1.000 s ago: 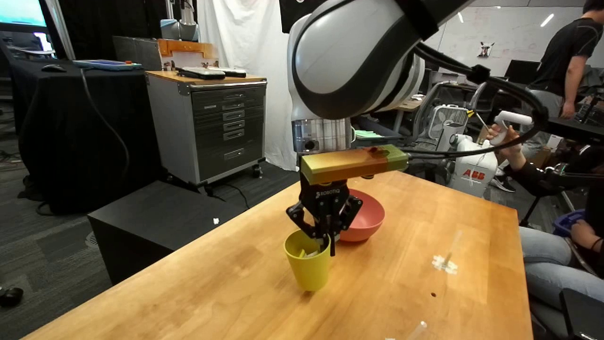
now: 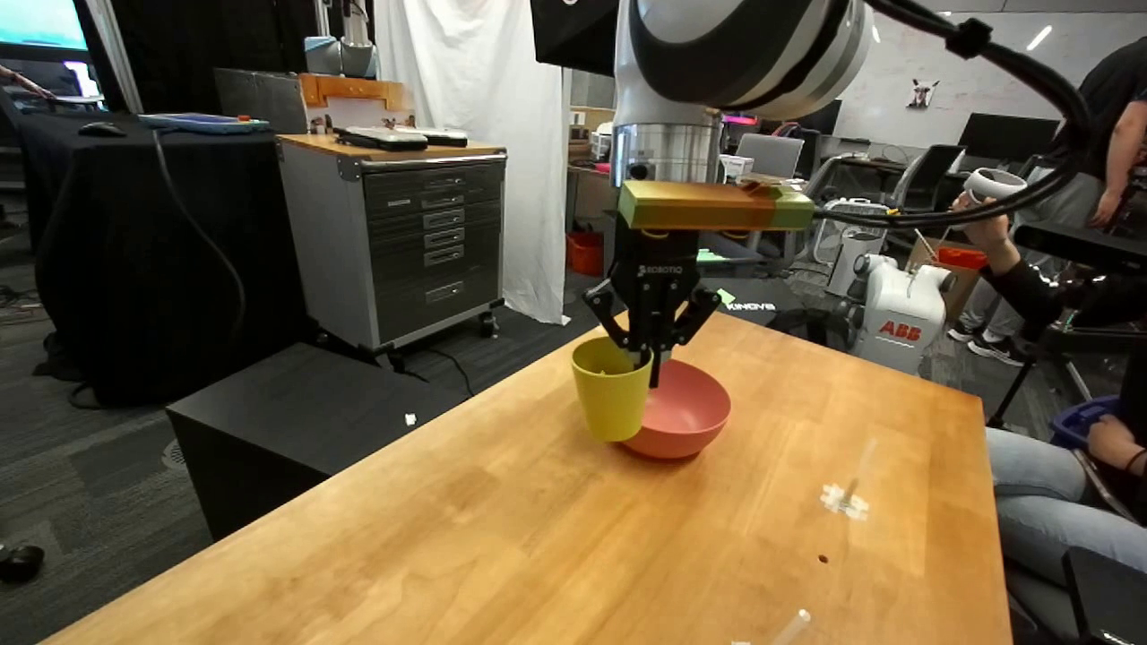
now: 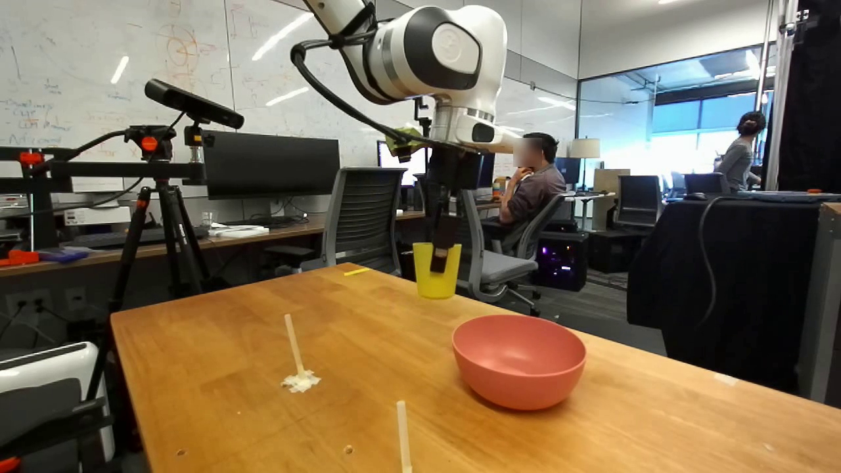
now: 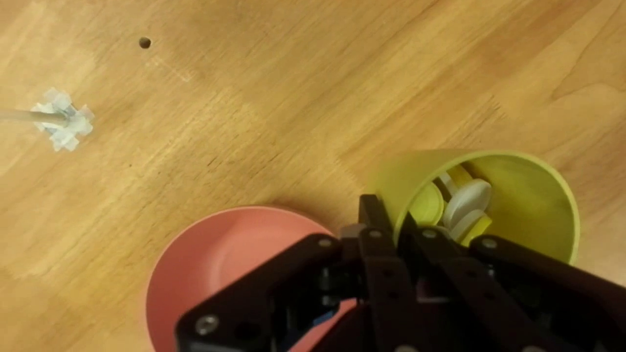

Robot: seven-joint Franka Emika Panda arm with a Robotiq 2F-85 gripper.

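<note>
A yellow cup (image 2: 610, 399) hangs in the air with my gripper (image 2: 651, 371) shut on its rim wall, one finger inside and one outside. Seen from the wrist, the cup (image 4: 531, 176) holds several white and yellow disc-like pieces (image 4: 467, 202). The pink bowl (image 2: 688, 414) stands upright on the table, just beside and partly behind the cup in exterior view 1. In exterior view 2 the cup (image 3: 426, 277) is above the table, left of the bowl (image 3: 520, 382). The part of the bowl's inside that shows is bare; my gripper hides the remainder in the wrist view.
The wooden table (image 2: 516, 527) is mostly clear. A thin pale stick (image 3: 294, 345) stands taped to it, and a second stick (image 3: 403, 437) rises near the front in exterior view 2. A person sits at the table's right side in exterior view 1.
My gripper and the cup have risen and moved toward the far end of the table, closer to the bowl. The bowl has stayed in place.
</note>
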